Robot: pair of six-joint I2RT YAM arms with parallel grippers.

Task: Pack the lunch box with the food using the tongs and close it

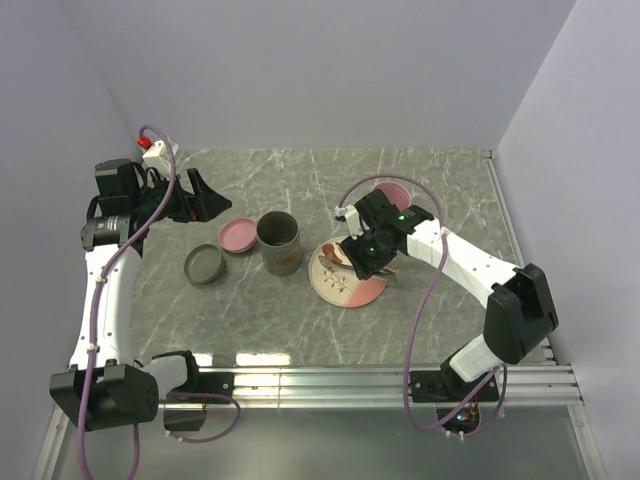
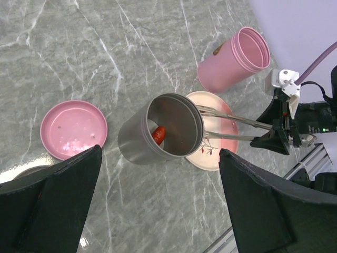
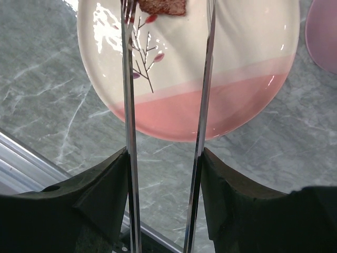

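A brown piece of food [image 3: 162,5] lies on the cream-and-pink plate [image 1: 335,292], between the long metal arms of the tongs held in my right gripper. A grey canister [image 1: 278,260] stands left of the plate, with a red item [image 2: 159,134] inside in the left wrist view. My left gripper [image 1: 199,203] is open above the left side of the table, empty, over a small pink dish [image 1: 238,236] and a dark grey dish [image 1: 203,264].
A pink container [image 2: 226,68] stands behind the plate, partly hidden by the right arm in the top view. The back and front of the grey marble table are largely clear. Walls border both sides.
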